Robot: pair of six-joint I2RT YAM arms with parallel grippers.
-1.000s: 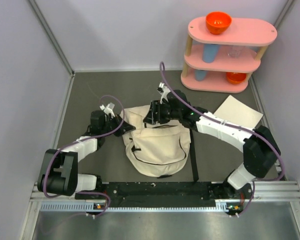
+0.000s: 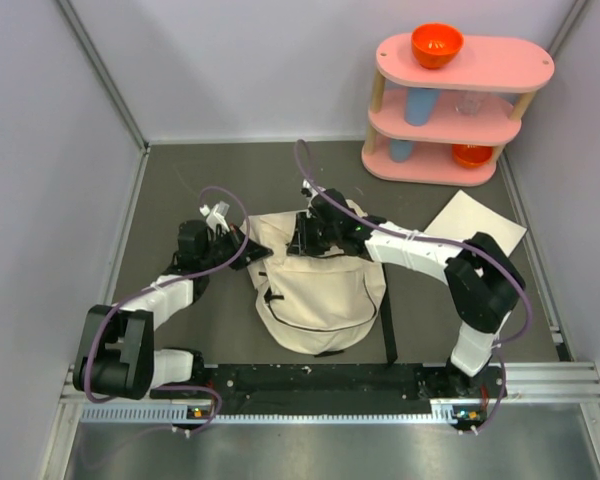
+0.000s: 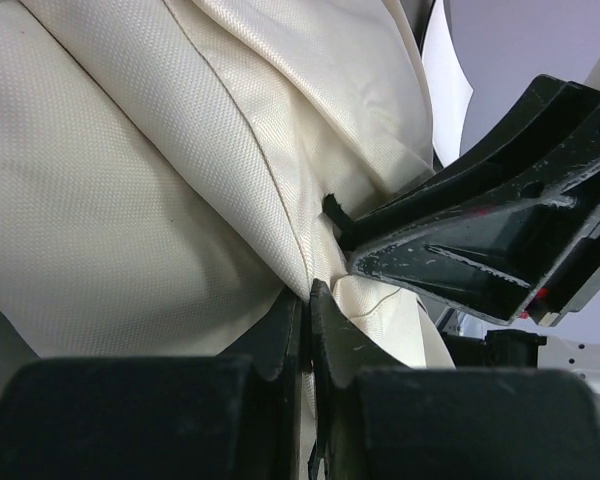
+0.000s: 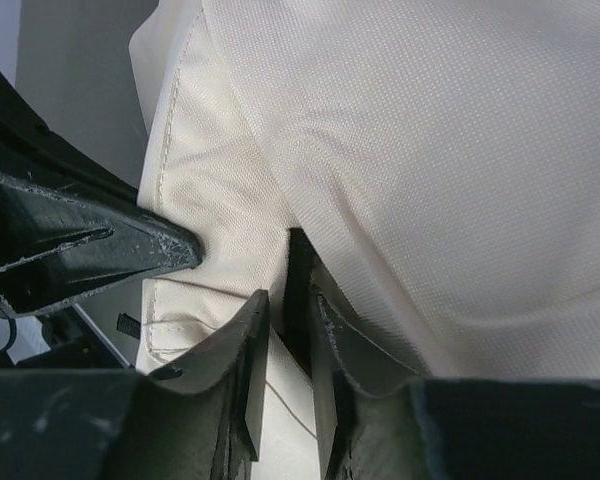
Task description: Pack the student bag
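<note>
The cream cloth bag (image 2: pixel 318 293) lies on the dark table between my arms, its mouth towards the back. At the bag's left edge my left gripper (image 2: pixel 268 252) is shut on a fold of its cloth; the pinched fold (image 3: pixel 302 255) runs straight into the fingers in the left wrist view. My right gripper (image 2: pixel 296 250) is over the bag's opening, fingertips (image 4: pixel 255 310) a little apart. Between and beyond them show the cream edge and a dark gap (image 4: pixel 298 290) of the bag; whether they touch the cloth I cannot tell.
A pink shelf (image 2: pixel 458 62) with orange bowls and blue cups stands at the back right. A white sheet (image 2: pixel 473 222) lies on the right of the table. A black strap (image 2: pixel 388 325) trails beside the bag. The back left table is clear.
My right gripper has come down and slightly left onto the bag's opening, its fingers drawing closer together. The left arm and the bag have hardly moved.
</note>
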